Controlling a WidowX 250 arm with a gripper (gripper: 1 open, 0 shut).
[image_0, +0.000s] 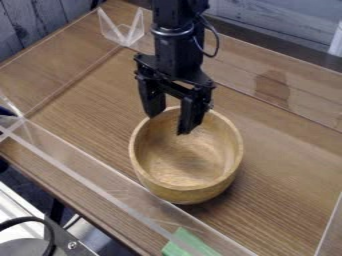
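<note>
My black arm comes down from the top centre to the gripper, which hangs over the back rim of a large round tan bowl in the middle of the table. The fingers point downward at the bowl's rear half. They are apart, with nothing between them. The visible inside of the bowl looks empty.
A green object lies at the front edge. Clear plastic edging runs along the left and front of the wooden table. A wall stands behind. The table is clear on both sides of the bowl.
</note>
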